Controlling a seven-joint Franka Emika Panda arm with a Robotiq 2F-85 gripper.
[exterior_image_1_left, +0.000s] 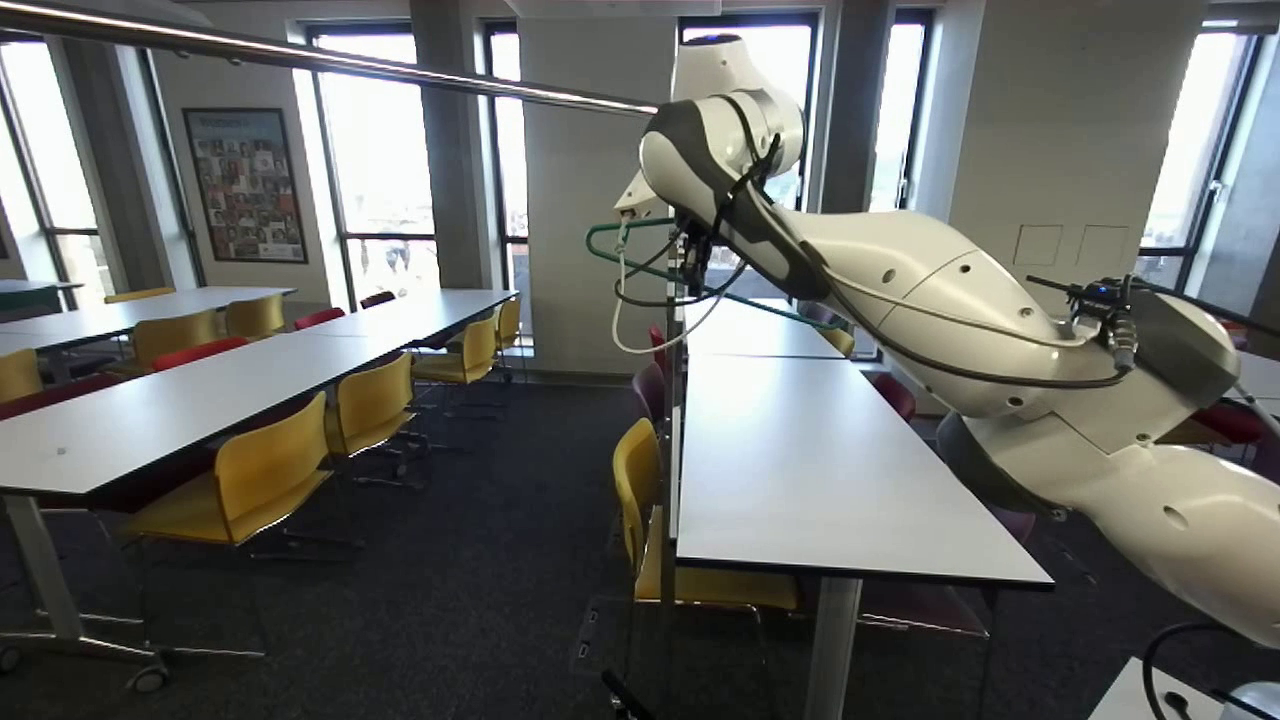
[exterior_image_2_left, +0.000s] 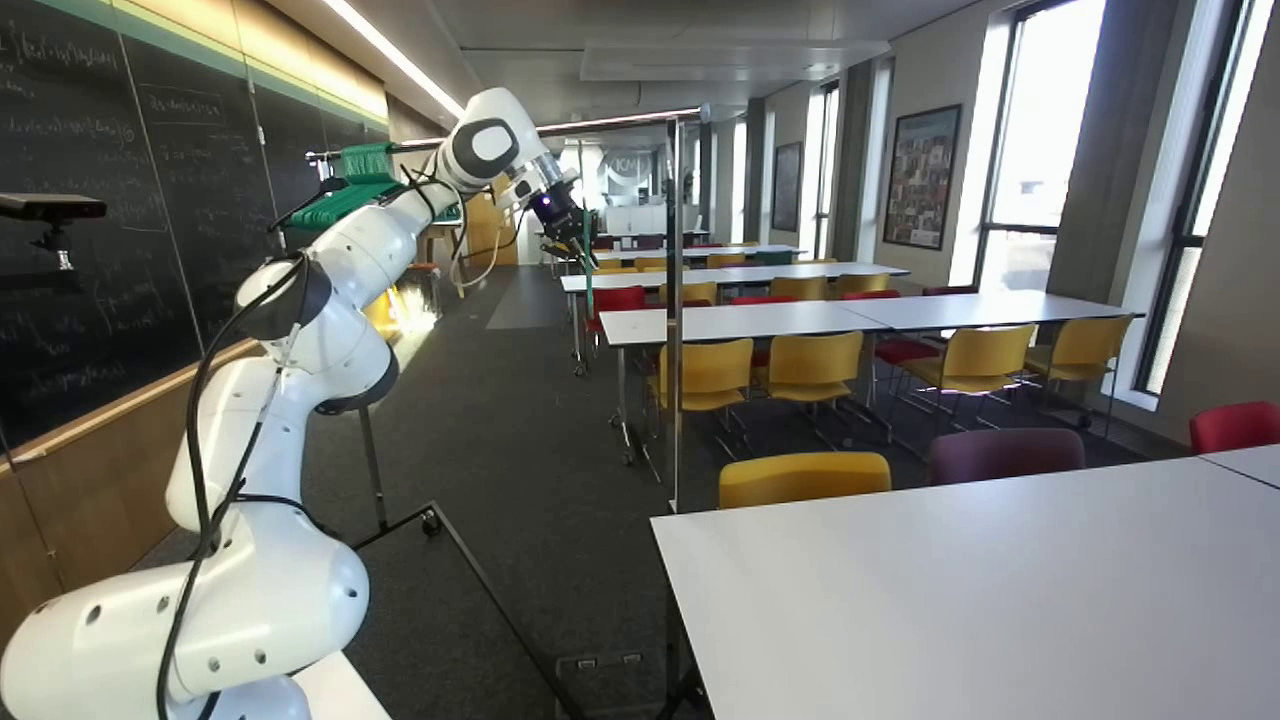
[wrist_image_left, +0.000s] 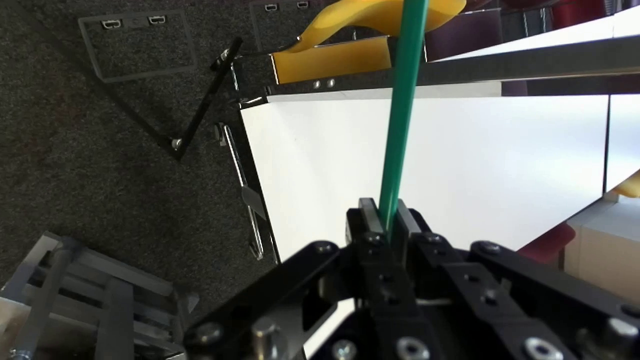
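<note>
A green hanger is held high in the air, its thin outline stretched sideways in the first exterior view. In the wrist view my gripper is shut on a straight green bar of the hanger, which runs up from between the fingers to the top edge. From the second exterior side, the gripper appears small, with the green hanger seen nearly edge-on beside it. Part of the hanger is hidden behind the arm and its loose cables.
A metal rail crosses high at the left, and its upright post stands near the gripper in the second exterior view. More green hangers hang at its far end. White tables and yellow chairs stand below.
</note>
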